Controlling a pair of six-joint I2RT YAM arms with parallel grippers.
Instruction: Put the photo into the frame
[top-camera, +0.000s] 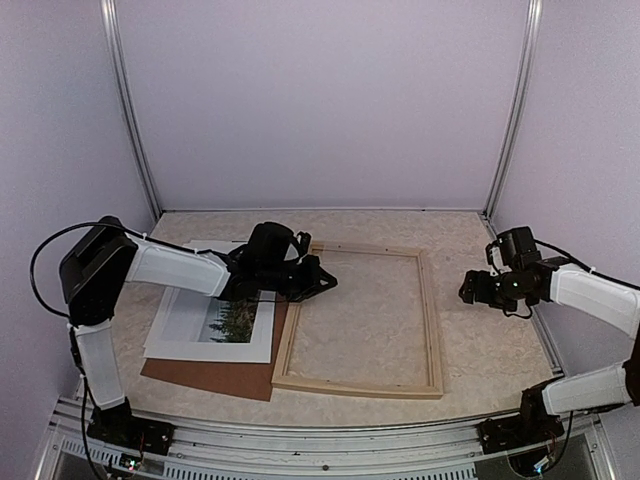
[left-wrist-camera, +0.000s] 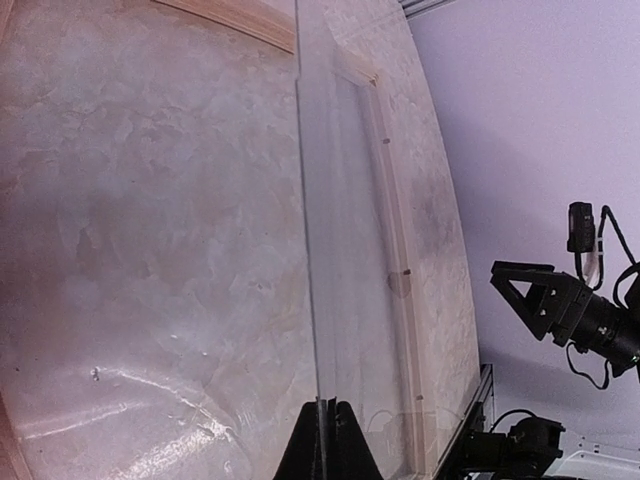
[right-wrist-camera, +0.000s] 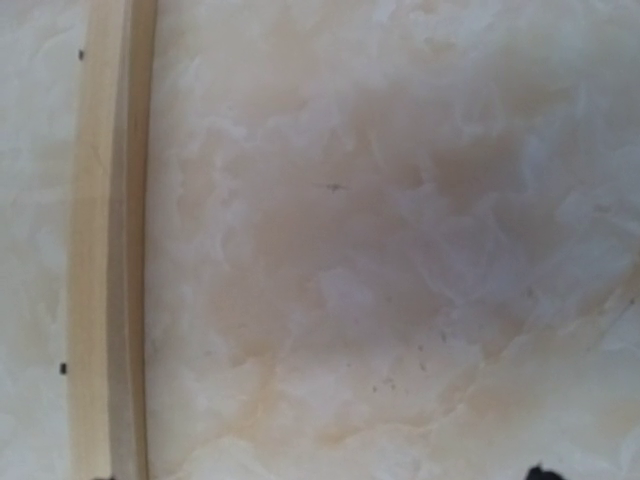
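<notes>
The photo (top-camera: 232, 322), a picture of dark green trees in a white mat, lies at the left of the table. My left arm partly covers it. To its right lies the wooden frame (top-camera: 434, 330), flat, with the marbled table showing through its middle. My left gripper is over the frame, shut on the edge of a clear sheet (left-wrist-camera: 345, 200) that runs up the left wrist view; the frame's right side shows through it. My right gripper (top-camera: 466, 288) is open and empty to the right of the frame; only its tips show at the bottom of the right wrist view.
A brown backing board (top-camera: 200, 374) lies partly under the white mat, close against the frame's left side. Bare table (top-camera: 485, 350) lies between the frame and the right wall. Walls close off the back and both sides.
</notes>
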